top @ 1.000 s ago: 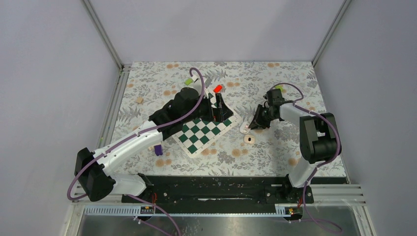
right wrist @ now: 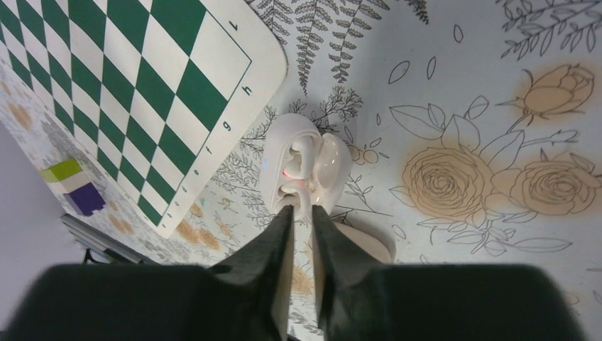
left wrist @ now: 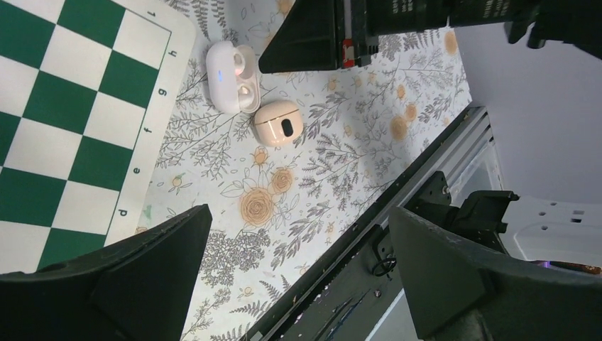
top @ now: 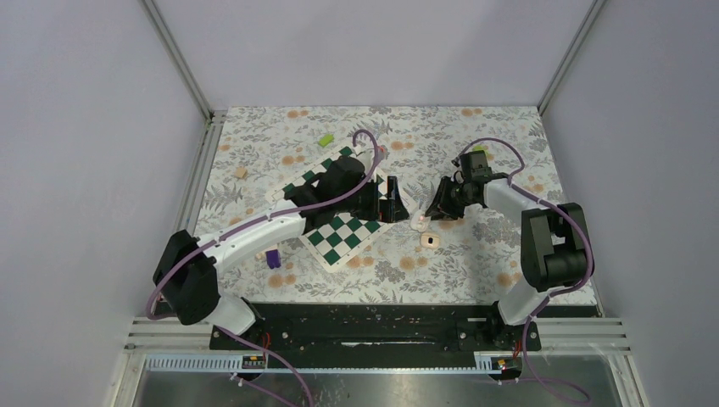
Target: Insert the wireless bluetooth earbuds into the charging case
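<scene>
The white charging case lies with its lid folded open, right of the chessboard's corner. Two white earbuds show at the case's inner side in the right wrist view; how deep they sit I cannot tell. In that view, my right gripper has its fingertips slightly apart at the case's near end, nothing visible gripped between them. From above, this gripper is just right of the case. My left gripper stands open over the chessboard's right edge, its fingers wide apart and empty.
A beige rounded box with a black oval mark lies close beside the case, toward the front. The green-and-white chessboard fills the middle left. Patterned cloth is clear in front of the box.
My left gripper has moved right and toward the front edge. The case has shifted slightly left since about a second ago. My right gripper has shifted only a little, its fingers spreading slightly.
</scene>
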